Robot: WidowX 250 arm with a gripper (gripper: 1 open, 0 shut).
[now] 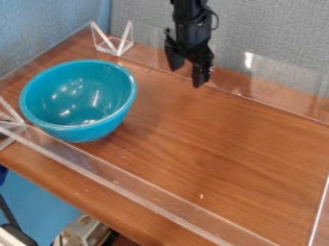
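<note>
My black gripper (187, 67) hangs over the back of the wooden table, upper middle of the view, with its two fingers pointing down and spread apart. I see nothing between them. A large teal bowl (77, 86) sits on the left part of the table, apart from the gripper, and looks empty.
Clear plastic walls edge the table (218, 154), with white brackets (113, 38) at the back left and left side. The middle and right of the table are bare. Beyond the front left edge lie blue floor and some metal hardware (80, 231).
</note>
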